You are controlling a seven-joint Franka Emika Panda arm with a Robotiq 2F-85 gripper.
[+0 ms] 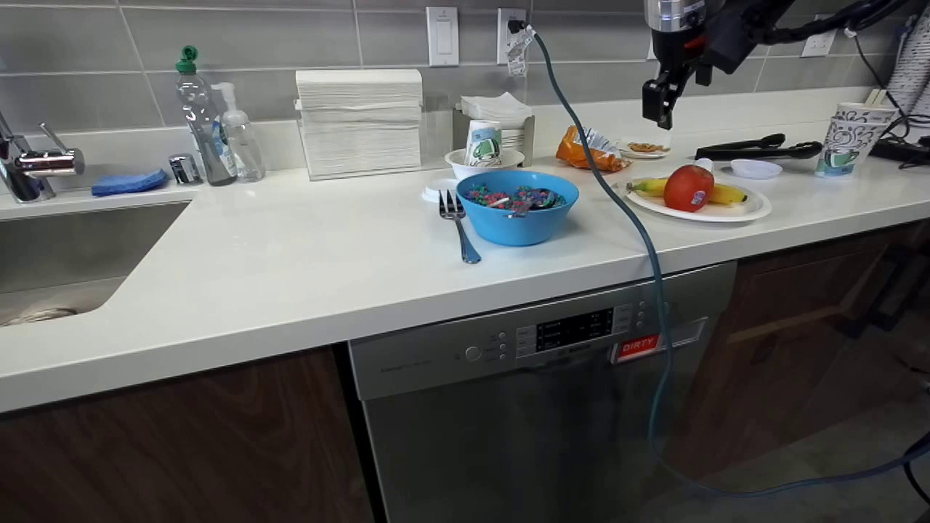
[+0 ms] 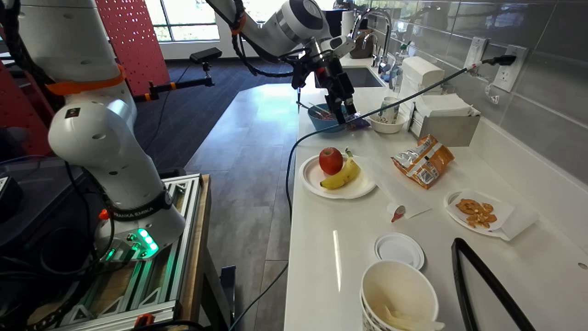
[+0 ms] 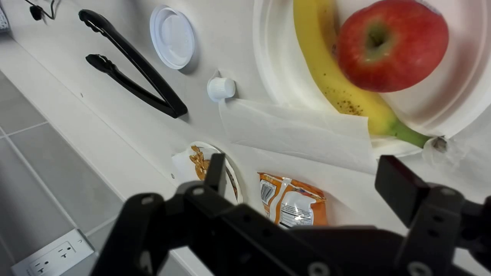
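My gripper is open in the wrist view, its two black fingers wide apart with nothing held between them. It hangs in the air above the counter, pointing down. Below it in the wrist view are an orange snack bag (image 3: 294, 201) and a white plate (image 3: 271, 59) bearing a red apple (image 3: 391, 43) and a yellow banana (image 3: 317, 59). A smaller plate of pretzels (image 3: 199, 163) is partly hidden behind one finger. In exterior view 1 the gripper (image 1: 660, 103) is near the top, above the apple and plate.
A blue bowl (image 1: 514, 228) of wrapped candy stands left of the plate, with a fork (image 1: 463, 235) beside it. A blue-green cable (image 1: 641, 231) crosses in front of the counter. Black tongs (image 3: 138, 64) and a paper cup (image 1: 854, 139) lie farther right. The counter's left part is clear except for a sponge, soap bottles and paper towels along the back.
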